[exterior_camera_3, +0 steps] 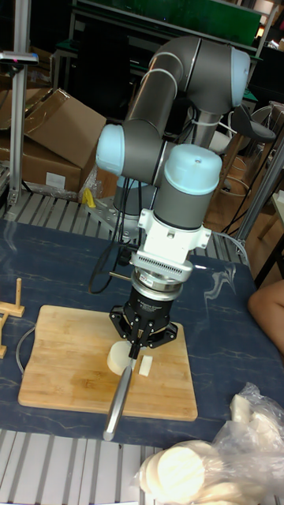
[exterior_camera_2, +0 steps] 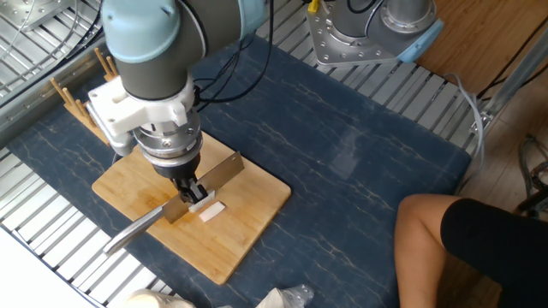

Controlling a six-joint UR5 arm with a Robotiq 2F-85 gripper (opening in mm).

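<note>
A wide-bladed kitchen knife [exterior_camera_2: 225, 170] is gripped at its blade by my gripper [exterior_camera_2: 196, 194], which is shut on it. Its metal handle [exterior_camera_3: 118, 408] points toward the front edge of the wooden cutting board [exterior_camera_2: 255, 198]. Below the gripper, a round white piece of food [exterior_camera_3: 117, 359] lies on the board, partly hidden by the knife and fingers. Beside the blade, a narrow white slice [exterior_camera_2: 212, 211] lies separate on the wood. Whether the blade's edge touches the board or the food cannot be made out.
A wooden rack [exterior_camera_3: 10, 312] stands by the board's far-left side. Plastic bags with round white pieces [exterior_camera_3: 181, 471] lie at the front right. A person's arm [exterior_camera_2: 417, 248] rests at the table's right side. The dark tabletop [exterior_camera_2: 360, 154] right of the board is clear.
</note>
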